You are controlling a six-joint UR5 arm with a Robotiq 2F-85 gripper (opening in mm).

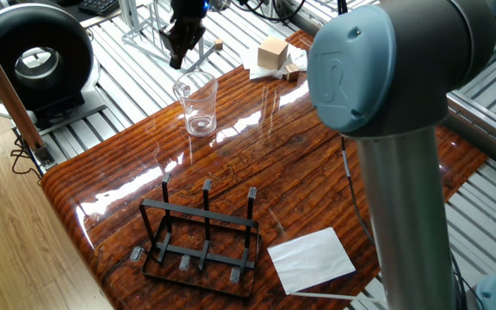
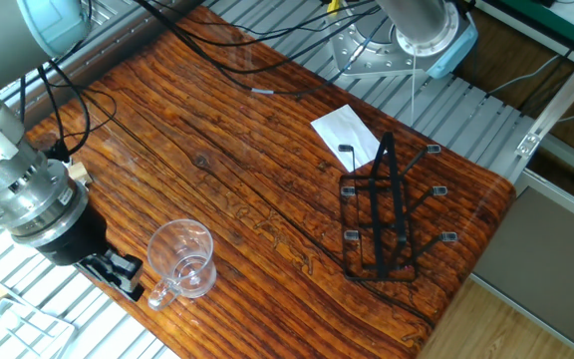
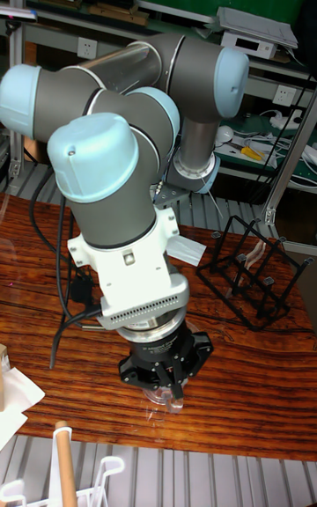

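A clear glass mug [image 1: 199, 108] stands upright near the table's edge, its handle on the side toward my gripper. In the second exterior view the gripper [image 2: 128, 277] hangs beside the mug [image 2: 182, 261], its fingertips close to the handle [image 2: 161, 294]. The first view shows the gripper [image 1: 176, 62] above and behind the mug's rim, with a gap between them. From the third view the gripper [image 3: 173, 398] largely covers the mug. Its fingertips look close together there; whether a gap remains between them is unclear.
A black metal rack [image 1: 203, 250] with upright prongs stands on the table, beside a white sheet [image 1: 312, 260]. Small wooden blocks [image 1: 273, 52] lie on paper at the far edge. The table between mug and rack is clear.
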